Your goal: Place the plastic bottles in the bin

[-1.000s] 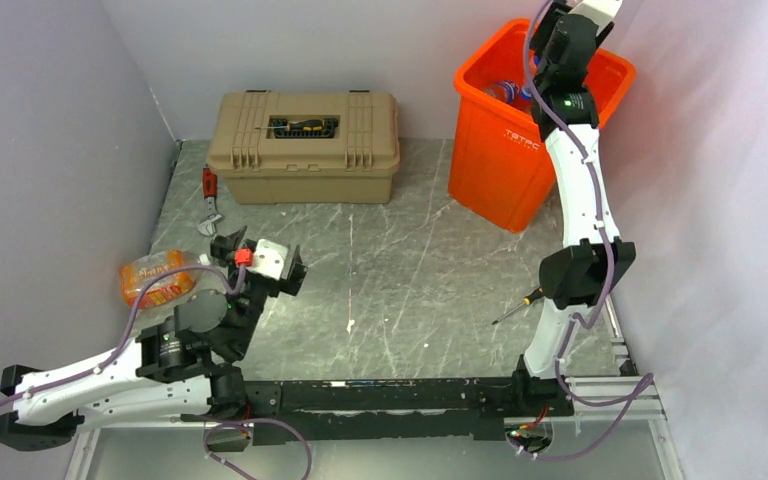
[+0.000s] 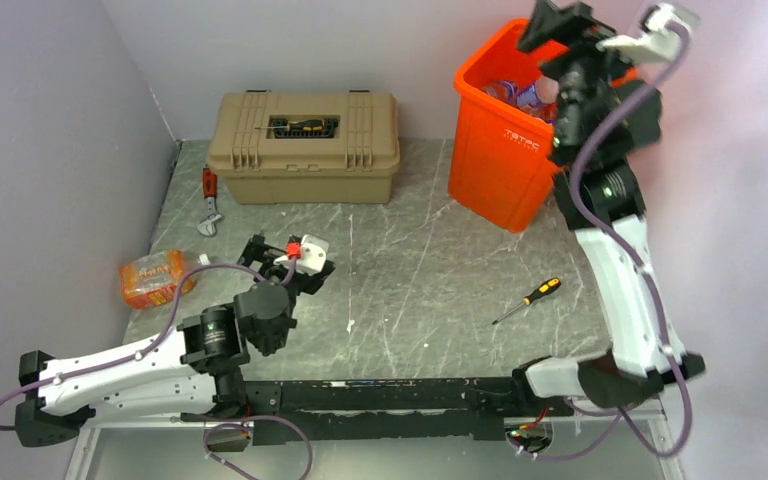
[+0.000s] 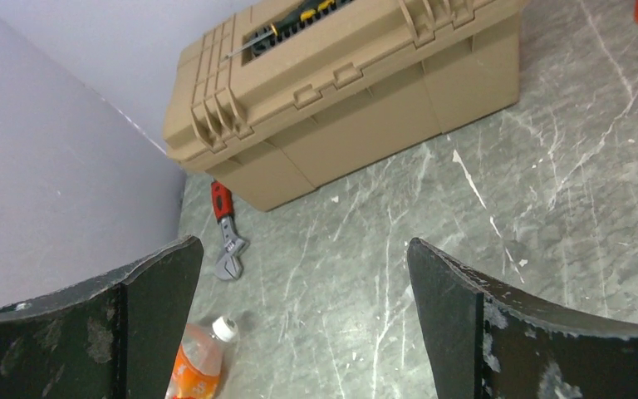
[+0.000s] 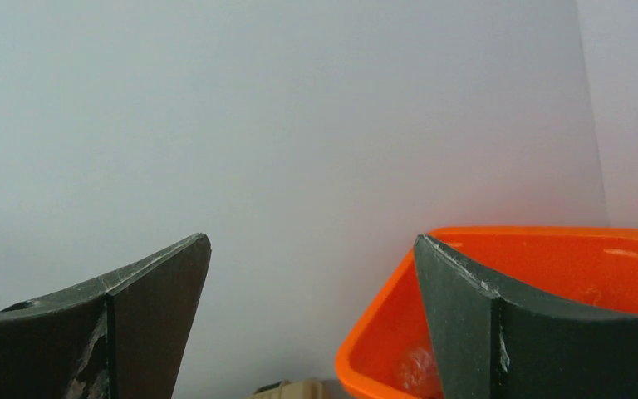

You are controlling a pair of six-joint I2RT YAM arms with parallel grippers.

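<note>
An orange plastic bottle with a white cap lies at the left of the mat, low in the left wrist view. The orange bin stands back right with plastic bottles inside. My left gripper is open, empty, above the mat right of the lying bottle. My right gripper is raised over the bin's top, blurred in the top view; in the right wrist view it is open, empty, with the bin's rim behind it.
A tan toolbox with a screwdriver on it stands at the back left. An adjustable wrench lies beside it. Another screwdriver lies front right. The middle of the mat is clear; walls surround the sides and back.
My right arm has risen and shifted right, uncovering the front screwdriver. My left gripper has moved right, away from the lying bottle.
</note>
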